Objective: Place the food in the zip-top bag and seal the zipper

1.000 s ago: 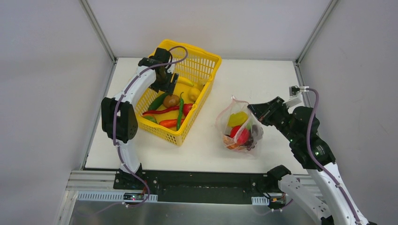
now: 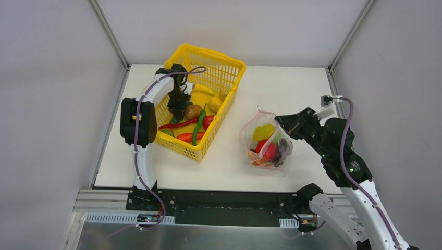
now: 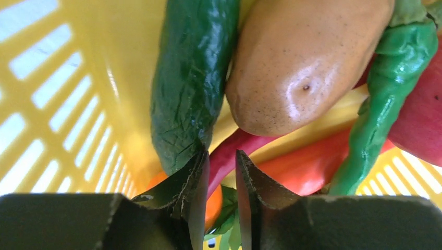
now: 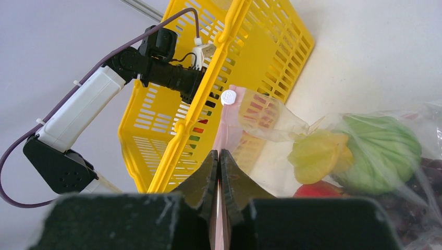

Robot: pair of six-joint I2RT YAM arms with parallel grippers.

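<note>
In the top view my left gripper (image 2: 180, 108) is down inside the yellow basket (image 2: 229, 83). In its wrist view, a narrow gap separates the fingertips (image 3: 199, 164); the cucumber (image 3: 187, 88) touches or nearly touches one, and a red chili shows behind the gap. Whether anything is held is unclear. A potato (image 3: 307, 67), green pepper (image 3: 391, 83) and carrot (image 3: 297, 166) lie nearby. The zip bag (image 2: 276, 161) stands right of the basket with food inside. My right gripper is shut on its pinkish top edge (image 4: 229, 120), holding it up.
The right arm occupies the table's right side. Bare white table (image 2: 281, 88) shows behind the bag and in front of it. The basket's high rim (image 2: 211, 143) surrounds the left gripper. Walls stand at both sides and the back.
My left gripper has moved down and toward the near side of the basket, over the cucumber. The bag and right arm look practically unchanged.
</note>
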